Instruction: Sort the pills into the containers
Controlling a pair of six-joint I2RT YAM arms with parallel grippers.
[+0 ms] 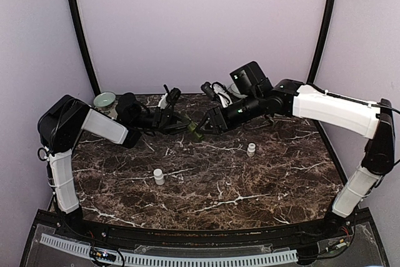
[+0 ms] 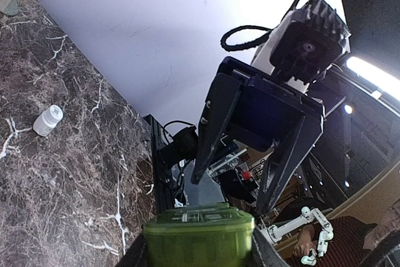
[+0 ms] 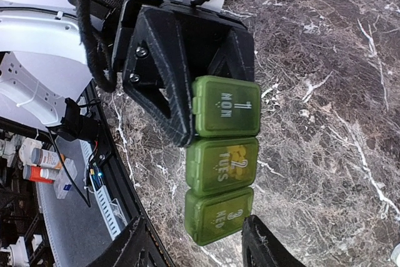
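In the right wrist view, a green weekly pill organizer (image 3: 222,164) hangs above the marble table with its MON, TUES and WED lids facing the camera. Yellow pills (image 3: 237,154) show through the TUES lid. My left gripper is shut on the organizer at its MON end, and the organizer's near end (image 2: 200,239) fills the bottom of the left wrist view. Facing its other end, my right gripper stands open, fingers apart and nothing held. White pill bottles stand upright on the table, one at front left (image 1: 159,176), another at right (image 1: 251,149).
A pale green bowl (image 1: 104,99) stands at the back left corner. Behind the right arm, a light dish (image 1: 236,90) is partly hidden. The front and middle of the marble table (image 1: 206,186) are clear apart from the bottles.
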